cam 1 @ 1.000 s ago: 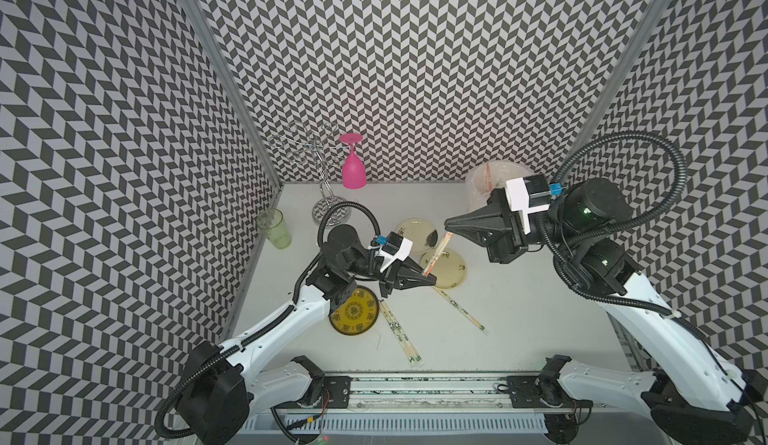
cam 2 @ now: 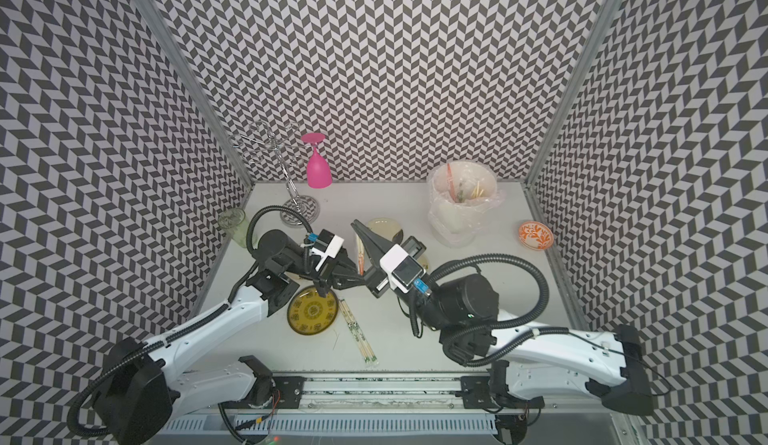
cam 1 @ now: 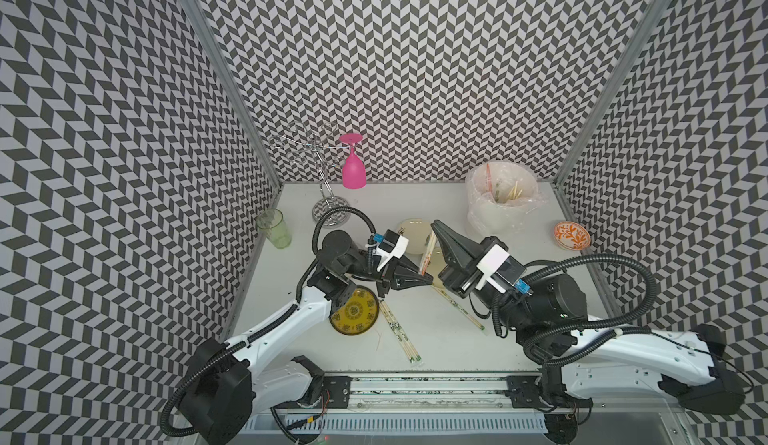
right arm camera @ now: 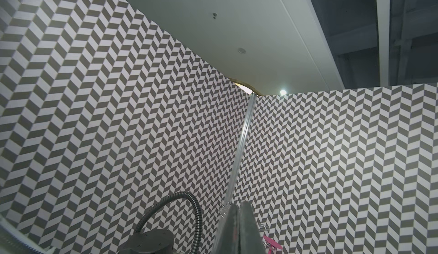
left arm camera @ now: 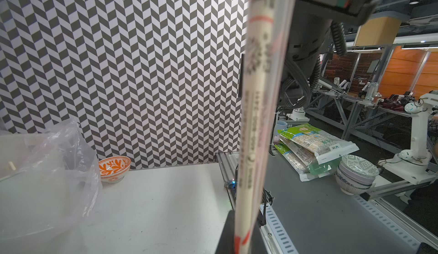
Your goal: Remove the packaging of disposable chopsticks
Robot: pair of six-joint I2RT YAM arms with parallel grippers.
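Note:
An upright pair of chopsticks in a printed plastic wrapper (left arm camera: 257, 117) rises from my left gripper (cam 1: 424, 279), which is shut on it low over the table's middle. My right gripper is shut, fingertips pointing up and left beside the top of the wrapped chopsticks; nothing clearly shows between its fingers. More chopsticks (cam 1: 400, 333) lie on the white table (cam 1: 512, 301) at the front middle, and another (cam 1: 464, 311) lies to their right.
A bagged bin (cam 2: 460, 221) stands at back right, an orange bowl (cam 1: 572, 235) beside it. A yellow plate (cam 1: 353, 310), green glass (cam 1: 276, 229), pink goblet (cam 1: 353, 169) and metal rack (cam 1: 328, 209) stand around the left side. Pale plates are partly hidden behind the grippers.
My right gripper has swung down and leftward, tilting its fingertips upward near the top of the wrapped chopsticks, which now stand more upright. My left arm has barely moved.

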